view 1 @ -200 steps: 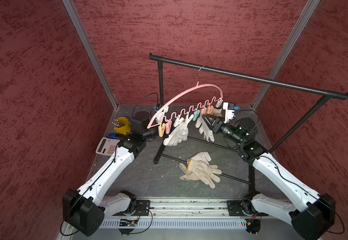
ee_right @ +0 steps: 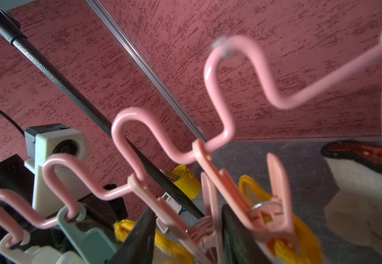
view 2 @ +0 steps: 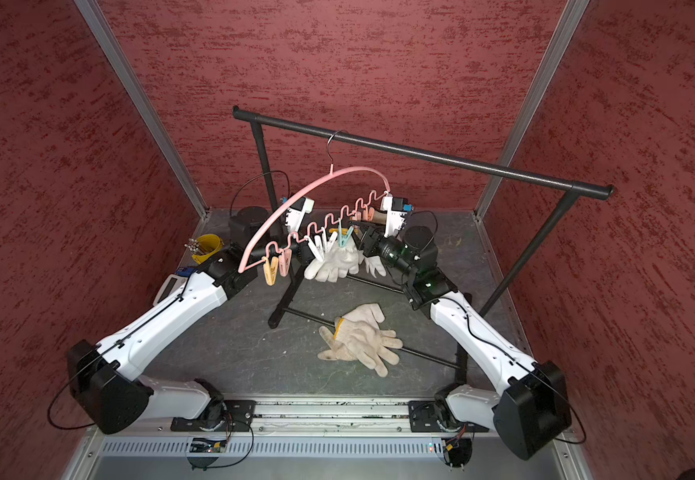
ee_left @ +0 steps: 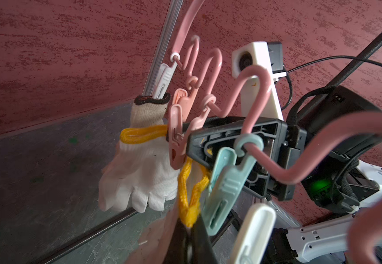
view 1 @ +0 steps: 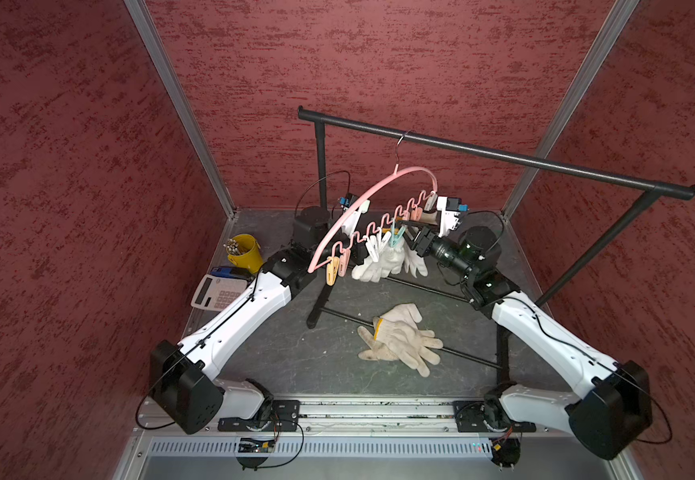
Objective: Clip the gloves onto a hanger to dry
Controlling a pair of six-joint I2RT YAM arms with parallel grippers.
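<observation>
The pink hanger hangs from a rail with a row of clips. In the left wrist view, my left gripper is shut on the yellow-edged cuff of a white glove, its cuff opening bunched into a loop. My right gripper stands open, its fingers on either side of a pink clip; part of the yellow cuff edge shows behind that clip. Farther along, a yellow-edged white glove hangs from an orange-pink clip and a dark-edged one from a white clip.
More gloves lie on the floor across the stand's lower bar. A blue-green clip hangs close to my right gripper. At the left stand a yellow cup and a calculator.
My left gripper has moved right with the glove, now close beside my right gripper. The hanger has swung slightly left at its right end. The right arm has shifted a little left.
</observation>
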